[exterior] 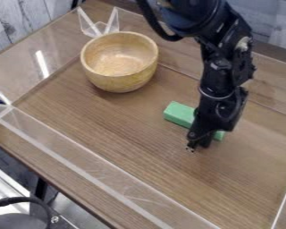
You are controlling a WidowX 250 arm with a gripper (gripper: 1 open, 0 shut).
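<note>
The black gripper (pixel 198 141) hangs low over the table at the right of centre, its tip just in front of a green block (pixel 180 114). The block lies flat, with its left end showing and the rest largely hidden behind the gripper. The gripper looks shut; whether anything is between its fingers is hard to make out.
A wooden bowl (pixel 118 63) stands at the upper left, with a clear, pointed object (pixel 100 24) behind it. The wooden table (pixel 110 161) is clear to the left and front of the block. A black cable lies at the bottom left corner.
</note>
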